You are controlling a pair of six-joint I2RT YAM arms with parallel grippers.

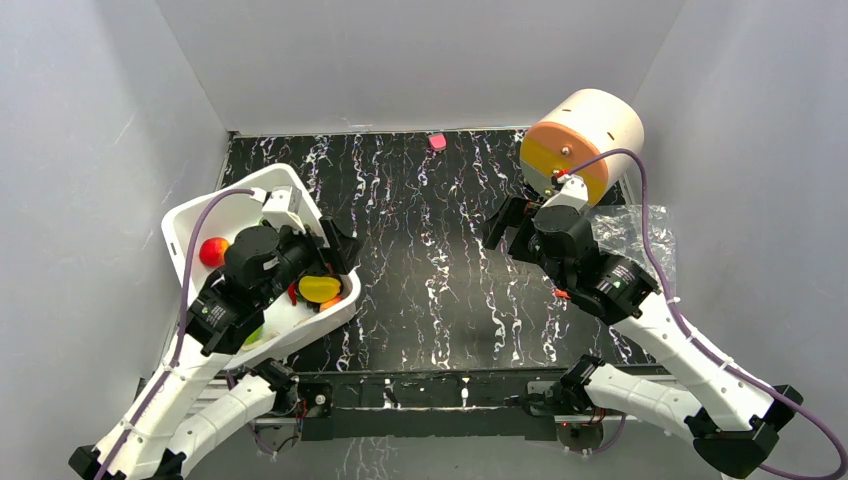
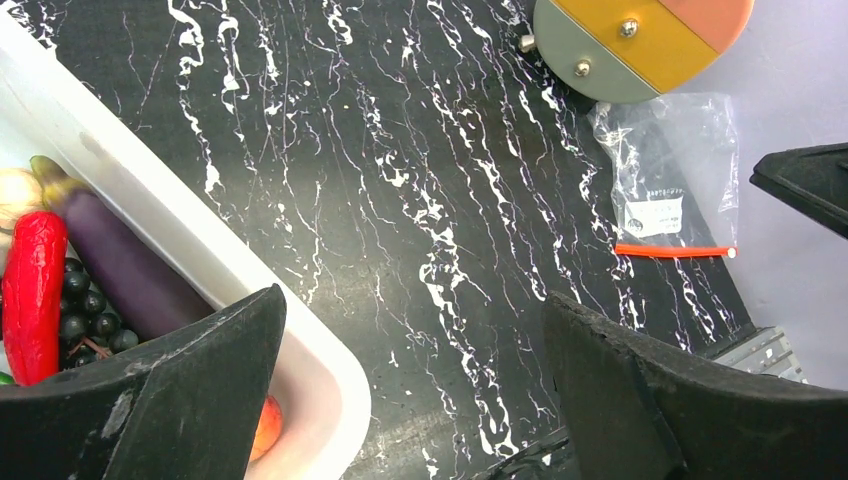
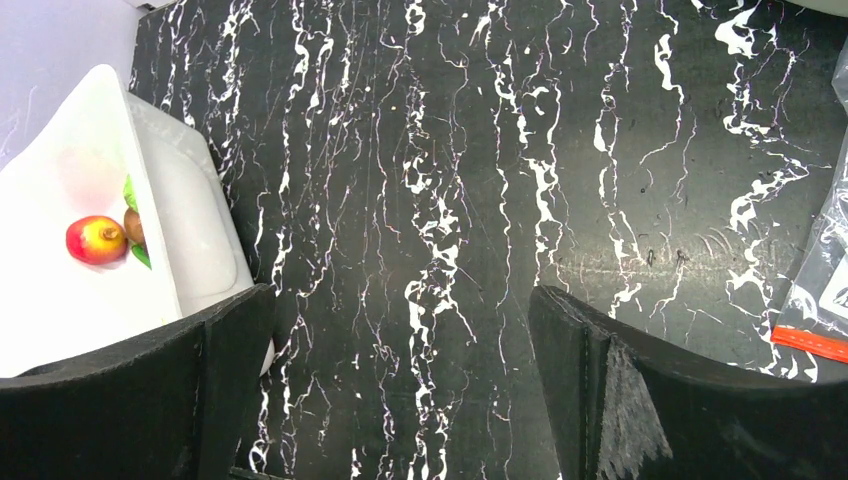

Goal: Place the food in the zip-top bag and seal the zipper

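Note:
A clear zip top bag (image 2: 672, 165) with an orange zipper strip (image 2: 672, 250) lies flat at the table's right side, partly behind my right arm in the top view. The food sits in a white bin (image 1: 178, 232) on the left: a red-yellow fruit (image 3: 97, 240), an eggplant (image 2: 130, 262), a red pepper (image 2: 35, 295), dark grapes (image 2: 84, 312) and a yellow item (image 1: 319, 289). Over the bin's right edge my left gripper (image 1: 345, 245) stands open and empty. My right gripper (image 1: 508, 228) is open too, above bare table to the left of the bag.
A round cream drum with a coloured face (image 1: 562, 160) stands at the back right, just behind the bag. Near the back edge lies a small pink block (image 1: 437, 142). Bare black marbled table (image 1: 430, 260) fills the middle. Grey walls close in the sides and back.

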